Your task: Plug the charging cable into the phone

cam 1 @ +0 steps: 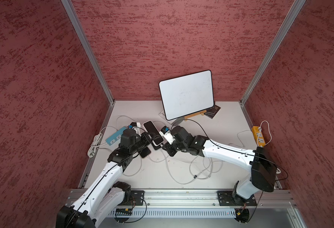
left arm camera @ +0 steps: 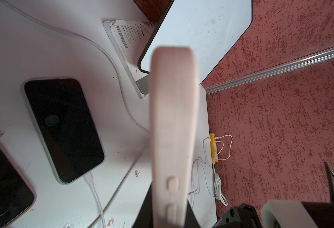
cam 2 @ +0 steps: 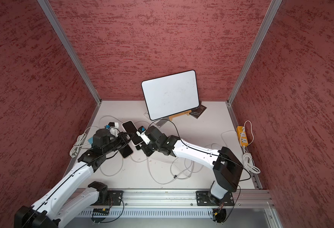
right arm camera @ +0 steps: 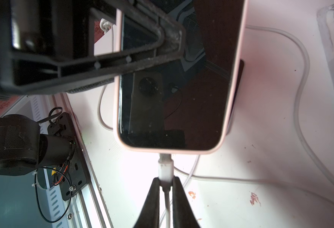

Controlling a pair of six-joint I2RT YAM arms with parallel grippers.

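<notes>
A pink-framed phone is held aloft by my left gripper, shut on it; one black finger lies across its screen in the right wrist view. In the left wrist view the phone is seen edge-on, blurred. The white connector of a cable is at the middle of the phone's bottom edge; whether fully seated I cannot tell. The tips of my right gripper are around the connector's lower end.
Other dark phones lie on the white table among loose cables. A whiteboard on a stand is at the back, a blue power strip at left and an orange one at right.
</notes>
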